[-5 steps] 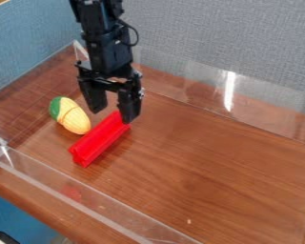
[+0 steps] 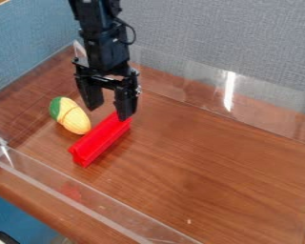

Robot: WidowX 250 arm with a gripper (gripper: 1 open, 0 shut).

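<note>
My black gripper (image 2: 108, 98) hangs from the top left over a red oblong bar (image 2: 99, 141), which lies diagonally on the wooden surface. The gripper's fingers stand apart just above the bar's far end; I cannot tell whether they touch it. A yellow oval object with a green end (image 2: 70, 116) lies to the left of the bar.
The wooden floor of the tray (image 2: 206, 176) is clear across the middle and right. Transparent walls edge it, with a grey textured panel (image 2: 232, 43) behind and a blue one at left.
The gripper has shifted very slightly. The bar and the yellow object lie where they were.
</note>
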